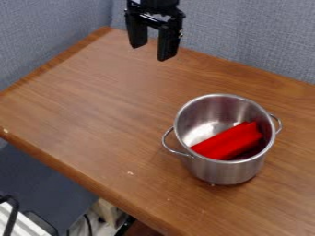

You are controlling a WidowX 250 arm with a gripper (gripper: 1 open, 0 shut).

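Observation:
My black gripper [151, 41] hangs high over the back of the table, open, with nothing between its fingers. A steel pot [209, 169] with two side handles stands on the wooden table at the front right. A red object [227, 142] lies inside the pot, well away from my gripper.
The wooden table [92, 101] is bare on the left and in the middle. Grey padded walls border the back and left. Beyond the table's front-left edge are a dark floor and some cables.

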